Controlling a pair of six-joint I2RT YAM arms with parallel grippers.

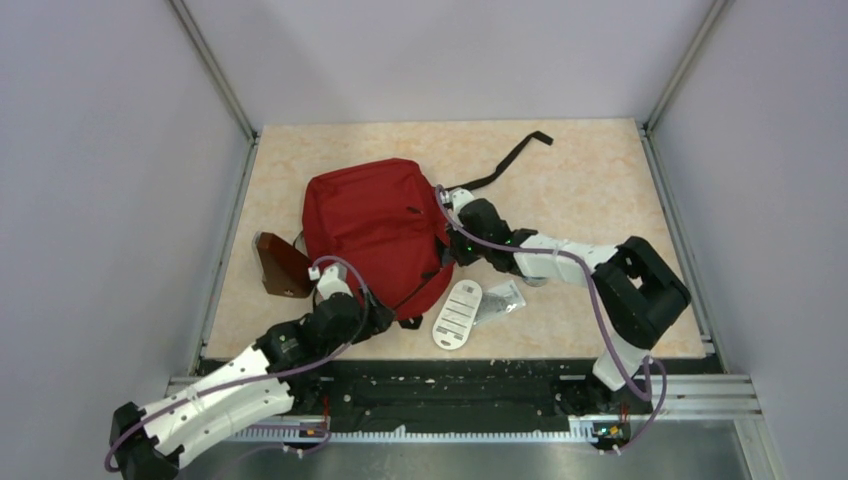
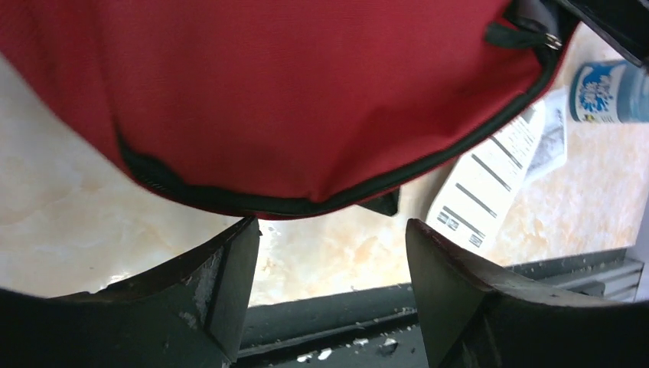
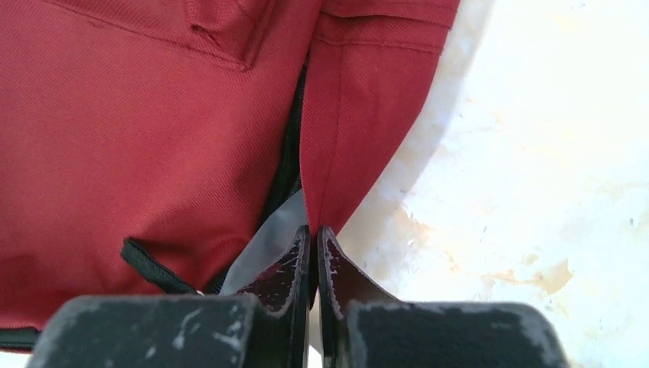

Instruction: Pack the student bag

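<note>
The red student bag (image 1: 360, 215) lies on the table left of centre. Along its front edge runs a black zipper (image 2: 252, 202), with a slider and black pull (image 2: 516, 37) near the right corner. My left gripper is open just in front of that edge, nothing between its fingers. At the bag's right side, my right gripper is shut on a narrow fold of red side fabric (image 3: 356, 134). The black pull (image 3: 157, 267) lies left of those fingers. A white, rounded flat item (image 1: 457, 314) rests in front of the bag.
A clear packet (image 1: 500, 301) lies beside the white item. The blue-labelled tin (image 2: 601, 92) stands farther right, mostly under the right arm from above. A brown box (image 1: 285, 265) is left of the bag; a black strap (image 1: 512, 157) trails behind. The right back table is clear.
</note>
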